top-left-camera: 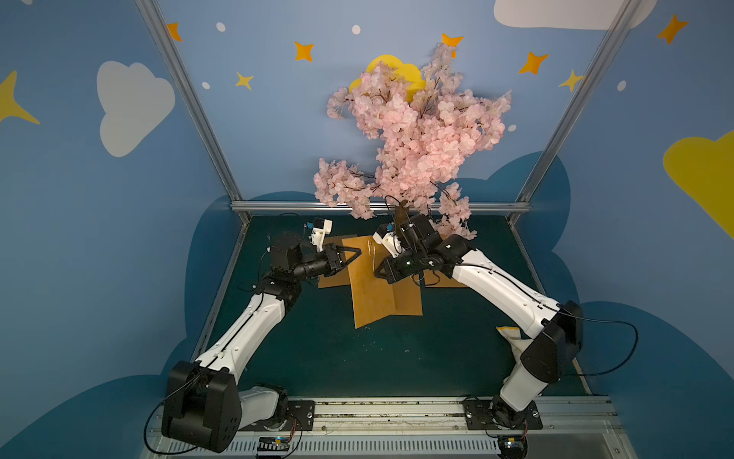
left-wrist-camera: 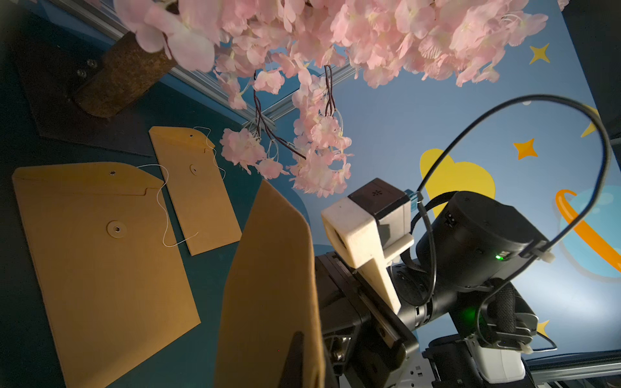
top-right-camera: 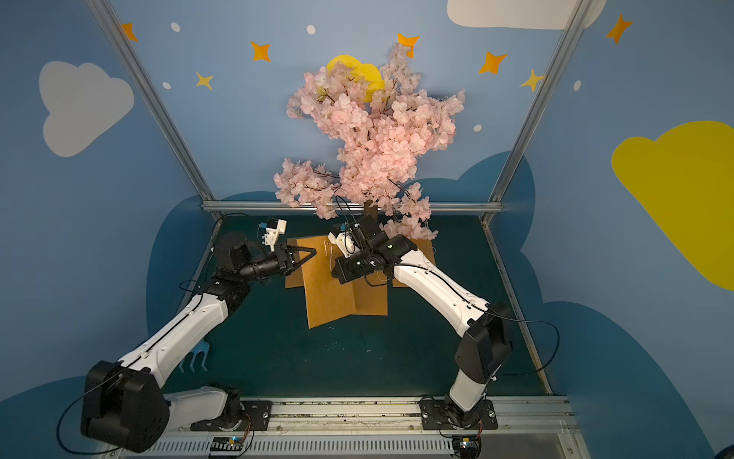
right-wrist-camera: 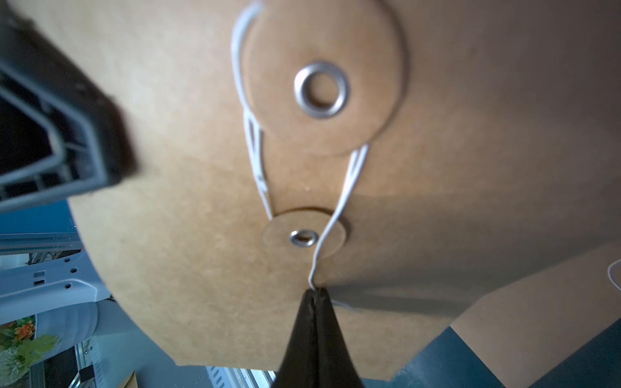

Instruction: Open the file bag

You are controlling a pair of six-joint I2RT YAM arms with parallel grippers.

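Note:
The brown file bag (top-left-camera: 371, 298) stands tilted up above the table, my left gripper (top-left-camera: 358, 254) shut on its side edge. Only part of one dark left finger (left-wrist-camera: 294, 365) shows against the paper. In the right wrist view, white string (right-wrist-camera: 349, 177) runs between a large button disc (right-wrist-camera: 368, 84) and a smaller disc (right-wrist-camera: 333, 240). Its loose end reaches down to the tips of my right gripper. That gripper is shut in front of the bag; whether the string is pinched or merely passes behind the tips, I cannot tell.
More brown bags lie flat on the green table, a large one (left-wrist-camera: 110, 291) and a smaller one (left-wrist-camera: 200, 200) among them. The pink blossom tree (top-left-camera: 428, 137) stands close behind both arms. The front of the table (top-left-camera: 382, 367) is clear only in the middle.

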